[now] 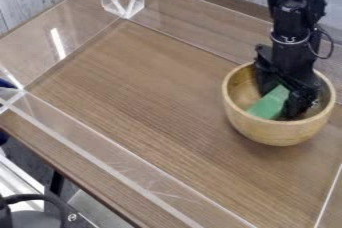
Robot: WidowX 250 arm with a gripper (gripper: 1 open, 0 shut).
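Observation:
A wooden bowl (277, 126) sits at the right of the table, with a green object (267, 105) inside it. The black gripper (278, 87) reaches down from the top right into the bowl, over and beside the green object. Its fingertips are dark and partly hidden, so their grip on the object is unclear.
The wooden table is mostly clear at the left and front. A small white angular piece (122, 0) lies at the back left. Dark equipment is at the lower left corner.

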